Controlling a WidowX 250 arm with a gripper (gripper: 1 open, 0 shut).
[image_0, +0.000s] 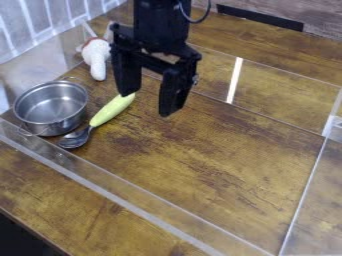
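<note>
A black robot gripper (150, 92) hangs over the wooden table, its two fingers spread apart, open, with no object visible between them. Left of it lies a steel bowl (51, 107). A long pale yellow-green object (112, 111) rests beside the bowl, just left of and below the gripper in the image. A metal spoon (76, 138) lies below the bowl. Toward the back left is a white mushroom-like toy (96, 60), partly red.
The wooden tabletop (227, 170) is bare at the center, front and right. Pale strips cross it on the right and front. A light barrier edges the back left, and a dark edge runs along the back.
</note>
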